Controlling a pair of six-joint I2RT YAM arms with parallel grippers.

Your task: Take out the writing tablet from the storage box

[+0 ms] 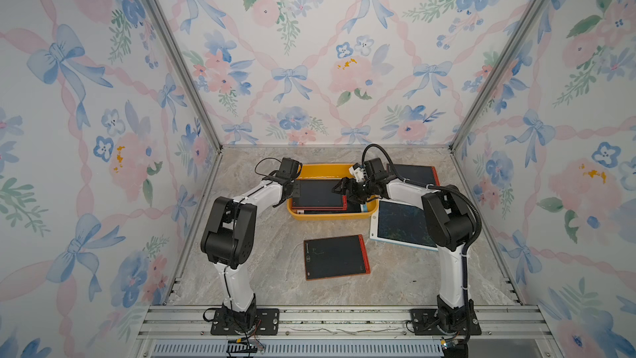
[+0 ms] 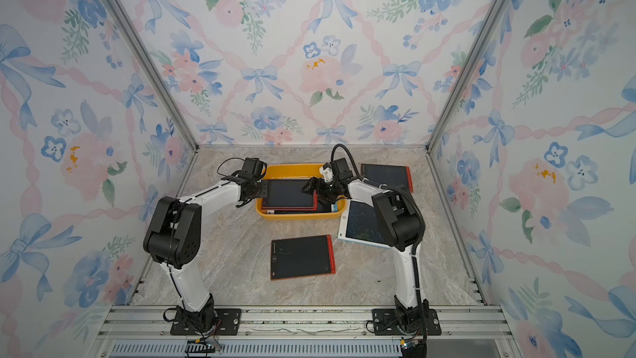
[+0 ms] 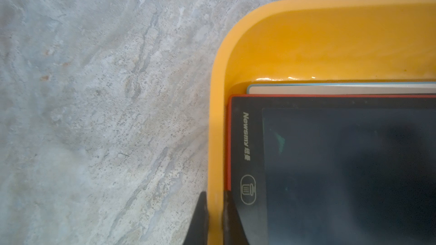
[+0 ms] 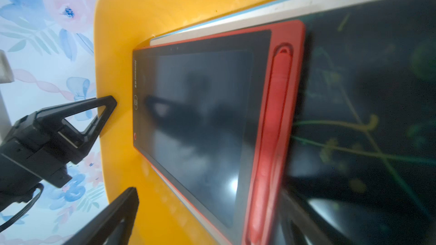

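Observation:
The yellow storage box [image 1: 324,171] holds a red-framed black writing tablet [image 3: 345,167] that lies on a larger white-and-blue tablet [image 4: 363,109]. My left gripper is shut on the box's left wall, one finger on each side of its rim. Over the right part of the box, my right gripper stands open. In the right wrist view its fingers [image 4: 120,215] are spread wide, and the tablet's red pen edge [image 4: 272,131] runs between them, close to the right-hand finger. Whether that finger touches the tablet cannot be told.
Outside the box, a red-edged tablet [image 1: 336,256] lies in front, a white-framed one [image 1: 397,222] to the right, and another red-edged one [image 1: 414,173] at the back right. The counter is bare at front left [image 1: 271,252].

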